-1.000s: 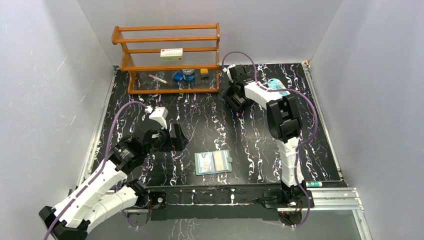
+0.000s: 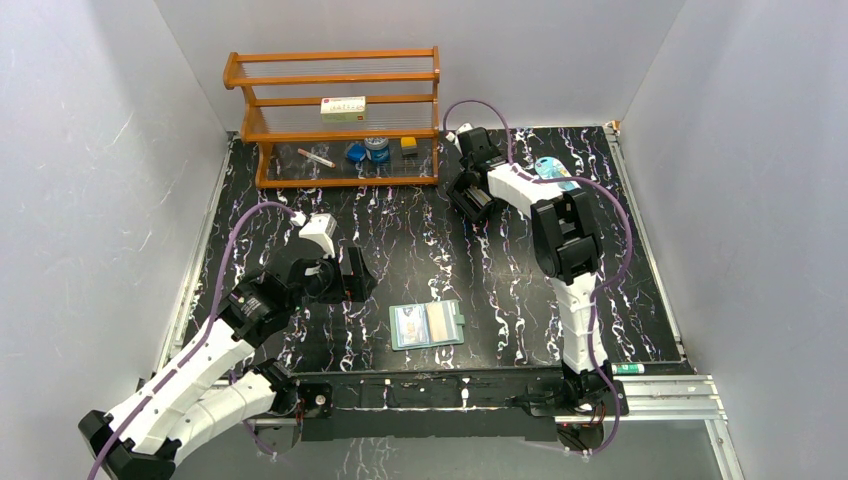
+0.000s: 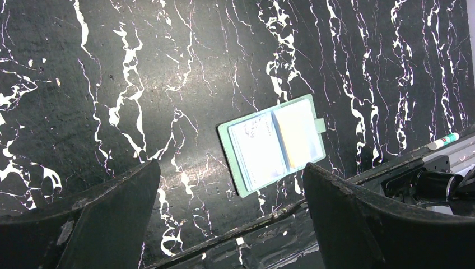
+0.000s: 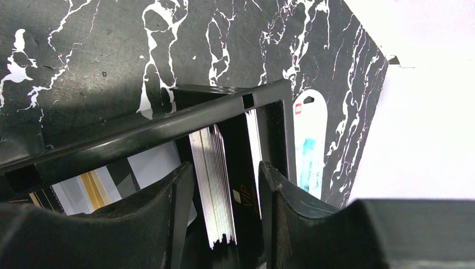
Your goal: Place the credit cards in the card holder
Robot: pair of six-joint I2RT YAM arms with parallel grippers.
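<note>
The green card holder (image 2: 427,325) lies spread flat near the table's front edge, its clear pockets facing up in the left wrist view too (image 3: 260,148). At the back right is a black box (image 4: 148,131) with a stack of cards (image 4: 212,179) standing on edge inside, one dark card face marked VIP (image 4: 242,193), and others lying flatter to the left. My right gripper reaches into this box, open, its fingers on either side of the stack and the VIP card, with no grip showing. Left of the holder and above the table, my left gripper is open and empty.
A wooden rack (image 2: 345,183) stands at the back left, holding a small box, a jar and other small items. Beside the black box lies a light blue packaged item (image 4: 310,145). The middle of the table is clear.
My right gripper has shifted very slightly at the black box. The left arm and the card holder have stayed where they were.
</note>
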